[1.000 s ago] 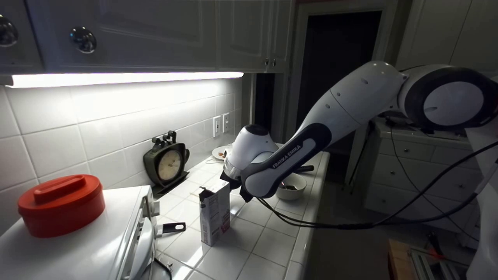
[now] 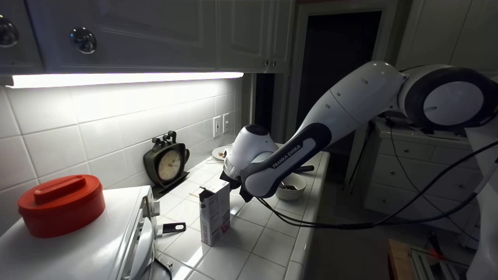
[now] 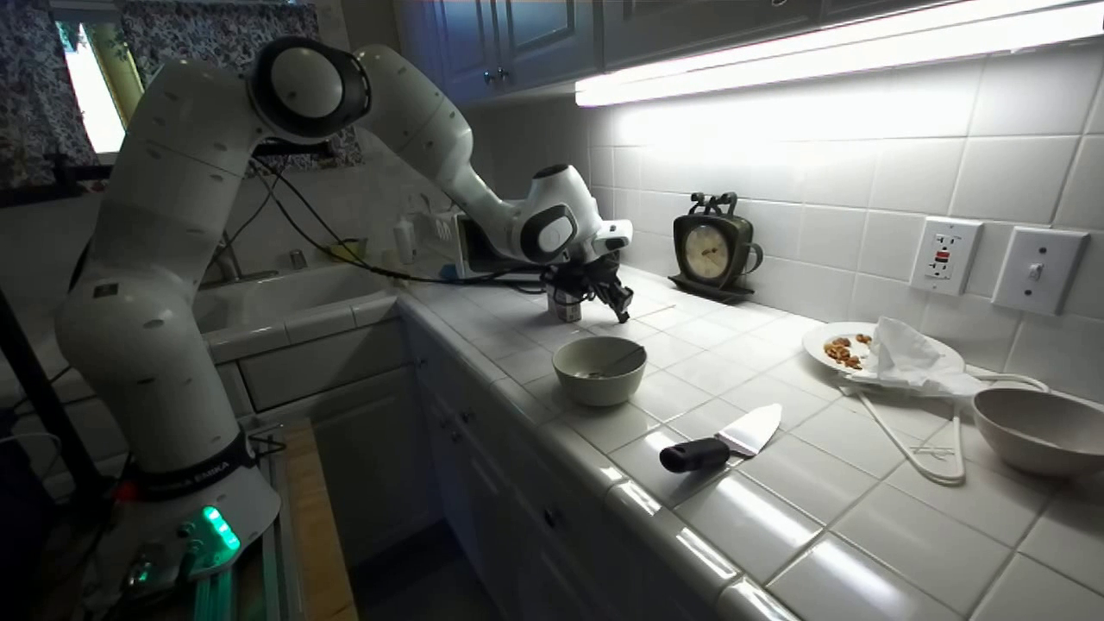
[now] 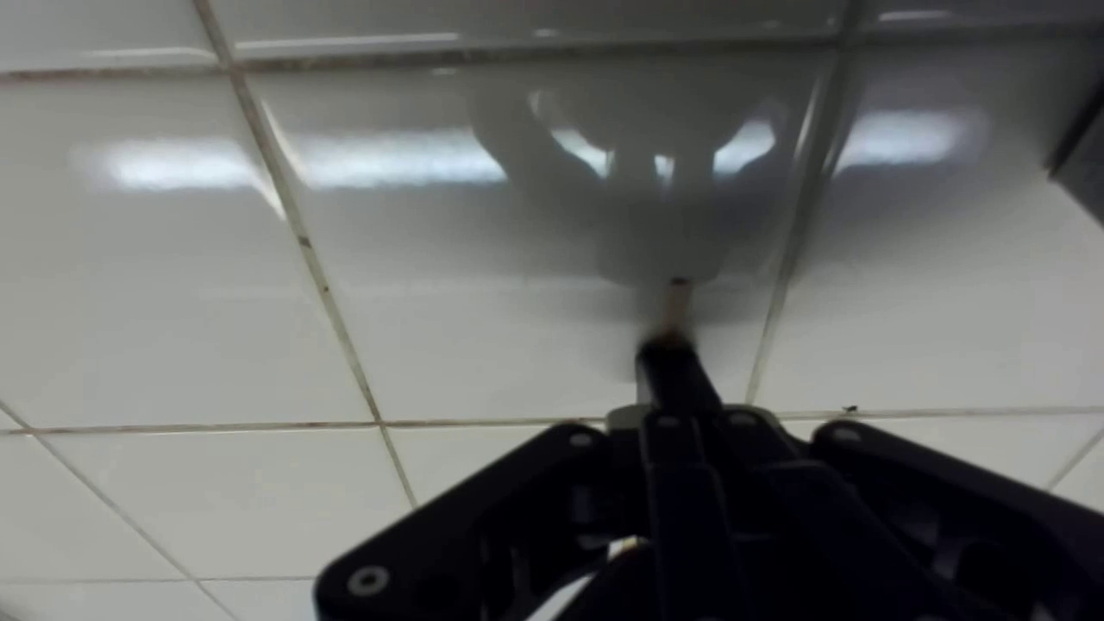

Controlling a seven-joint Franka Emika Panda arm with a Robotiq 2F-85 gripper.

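My gripper is shut above the white tiled counter, its dark fingers together. A short, thin brownish piece shows just beyond the fingertips in the wrist view; whether it is held, lies on the tile or is a reflection is unclear. In exterior view 2 the gripper points down over the counter, beyond the pale bowl. A tall, open-topped carton stands upright beside the gripper, partly hiding it in exterior view 1.
A pale bowl with a utensil inside stands near the counter edge. A black-handled knife or server, a plate with food scraps and a second bowl lie farther along. A dark clock stands by the wall.
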